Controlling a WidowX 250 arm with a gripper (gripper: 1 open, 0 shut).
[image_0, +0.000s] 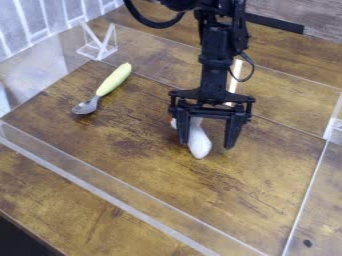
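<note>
My black gripper stands open, low over the wooden table near its middle. Beneath it, around its left finger, lies a white elongated object, partly hidden by the gripper. A pale strip behind the gripper at the right is mostly in view beside the arm.
A silver spoon with a yellow-green handle lies at the left. A clear plastic holder stands at the back left. Transparent walls edge the wooden table. The front of the table is clear.
</note>
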